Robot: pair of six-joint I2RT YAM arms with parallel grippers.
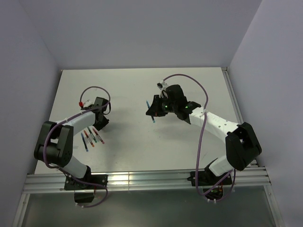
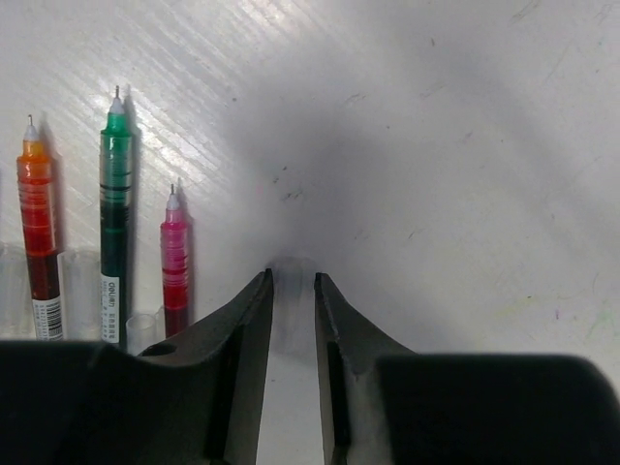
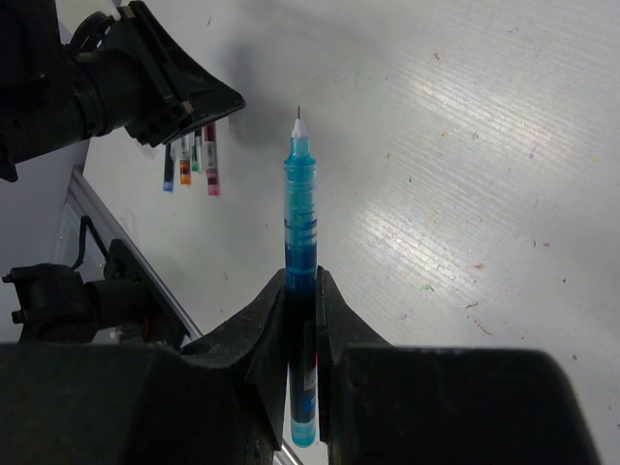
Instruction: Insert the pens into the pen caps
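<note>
My right gripper is shut on a light-blue pen (image 1: 147, 105), held tip up in the right wrist view, above the middle of the table. My left gripper is low at the left, with a clear cap (image 2: 291, 315) between its close-set fingertips; whether they grip it I cannot tell. Left of it in the left wrist view lie a pink pen (image 2: 175, 252), a green pen (image 2: 115, 223) and an orange pen (image 2: 39, 232), with clear caps (image 2: 80, 291) among them. A dark-blue pen (image 1: 84, 142) shows at the row's end in the top view.
The white table (image 1: 128, 146) is clear in the middle and toward the back. A metal rail (image 1: 142, 178) runs along the front edge, and grey walls enclose the sides and back.
</note>
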